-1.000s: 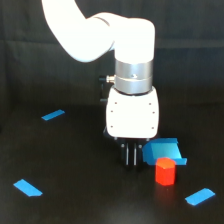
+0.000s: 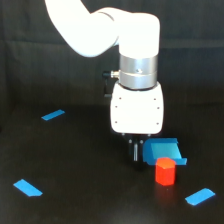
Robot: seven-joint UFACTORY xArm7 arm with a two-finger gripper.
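A red block (image 2: pixel 165 171) rests on the dark table, right of centre, just in front of a blue open box or tray (image 2: pixel 160 150). My gripper (image 2: pixel 137 151) points down, left of the red block and beside the left edge of the blue box. Its dark fingers blend into the dark background, and whether they are open or shut is unclear. Nothing coloured shows between them. A gap separates the gripper from the red block in this view.
Blue strips lie flat on the table: one at the back left (image 2: pixel 53 115), one at the front left (image 2: pixel 27 188) and one at the front right (image 2: pixel 200 197). The table's middle and left are otherwise bare.
The arm and gripper have shifted to the right, closer to the blue box, and sit slightly higher in the picture. The red block, box and strips have not moved.
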